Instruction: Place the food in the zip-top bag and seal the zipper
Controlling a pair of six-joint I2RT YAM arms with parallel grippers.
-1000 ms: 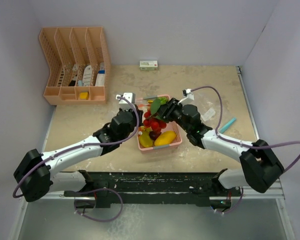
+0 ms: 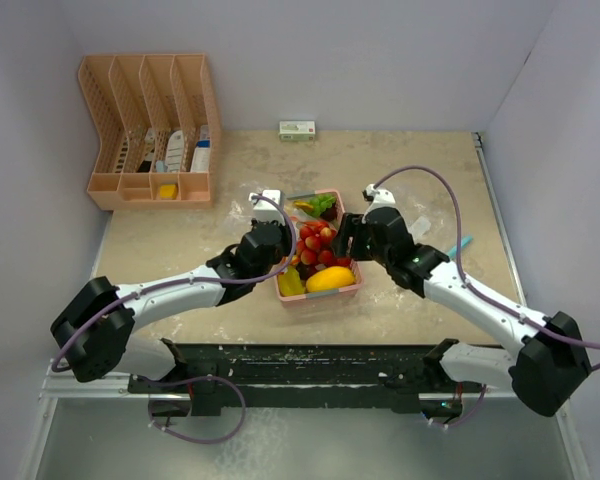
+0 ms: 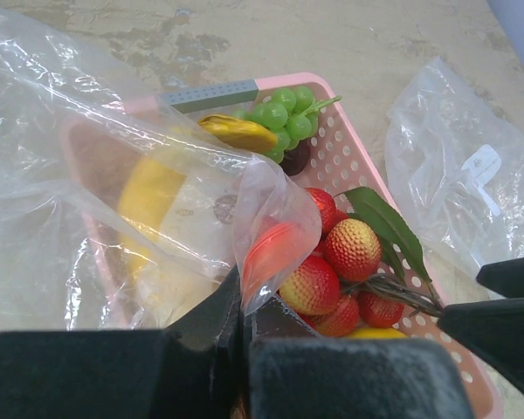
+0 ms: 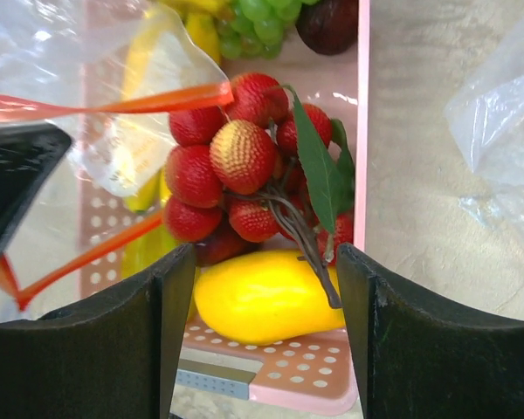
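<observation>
The clear zip top bag [image 3: 96, 192] with a red zipper strip [image 4: 148, 101] hangs at the basket's left. My left gripper is shut on the bag's edge, film showing at its fingertips. The red lychee bunch [image 4: 244, 157], with brown stems and green leaves, lies in the pink basket [image 3: 332, 148] outside the bag. Above the bunch, my right gripper stands open, its fingers apart on either side of the stems without touching them visibly. Also in the basket are green grapes [image 3: 284, 113], a yellow mango-like fruit [image 4: 266, 297], bananas [image 4: 148, 57] and a dark round fruit [image 4: 328, 24].
Another clear bag [image 3: 463, 166] lies flat right of the basket. A pale blue stick [image 2: 458, 247] rests at the table's right. At the back stand an orange divided rack [image 2: 145, 190] and a small box [image 2: 297, 131]. The table in front of the basket is clear.
The lychee bunch, earlier raised at my right gripper between the arms, is now down in the basket with the right fingers apart. My left gripper has shifted slightly right.
</observation>
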